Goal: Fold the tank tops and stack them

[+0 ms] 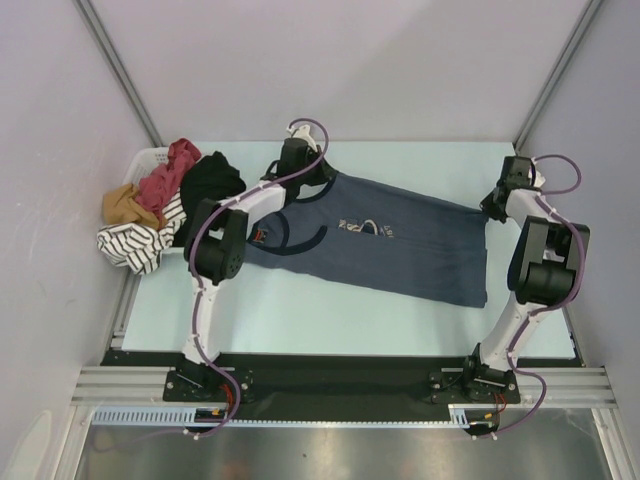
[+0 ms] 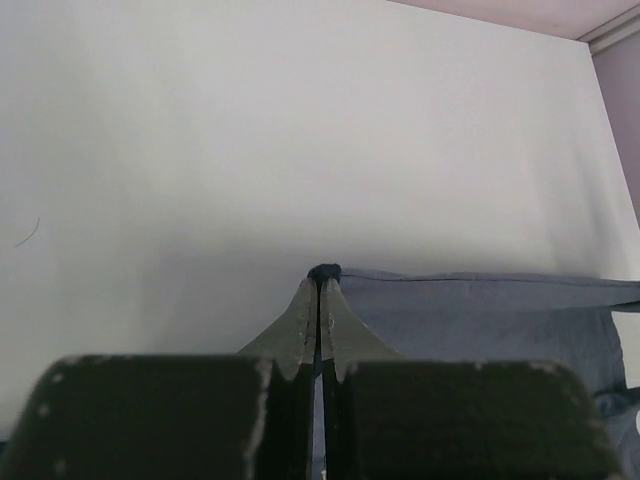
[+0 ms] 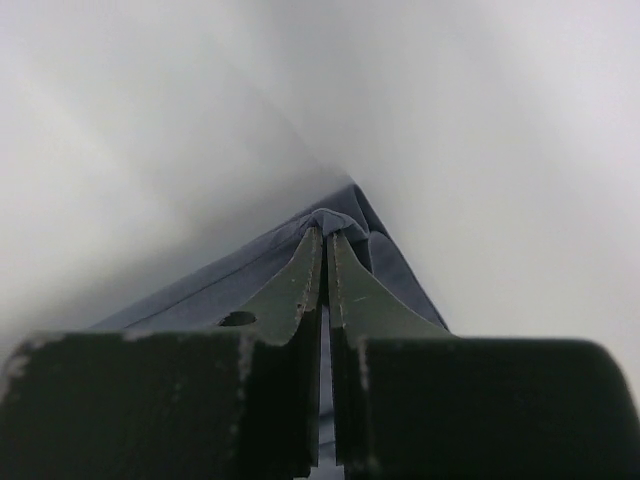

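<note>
A dark blue-grey tank top (image 1: 380, 250) with a small light print lies across the table, straps to the left and hem to the right. My left gripper is shut on the dark trim of its far edge, near the straps. My right gripper is shut on a pinch of the cloth at the far corner of the hem. Between the two grippers the far edge runs taut and slightly raised, seen in the left wrist view. The near side of the garment still lies on the table.
At the left, a white basket (image 1: 150, 158) overflows with crumpled garments: red, tan, black, and a striped one (image 1: 130, 240). Bare white table (image 1: 300, 325) shows in front of the tank top and in a strip behind it. Walls close in both sides.
</note>
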